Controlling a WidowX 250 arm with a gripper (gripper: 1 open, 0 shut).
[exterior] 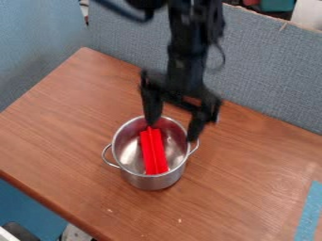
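A steel two-handled pot point(136, 174) stands on the wooden table. Inside it, slightly slanted, lie red bar-shaped pieces point(154, 151), side by side. My black gripper point(176, 110) is over the back part of the pot, its fingers apart and blurred by motion, with no object visible between them. It hides part of the pot's far rim.
The wooden table point(70, 122) is clear to the left and right of the pot. A grey padded wall point(265, 66) runs along the back, a blue one along the left. A light blue strip point(307, 212) lies at the right.
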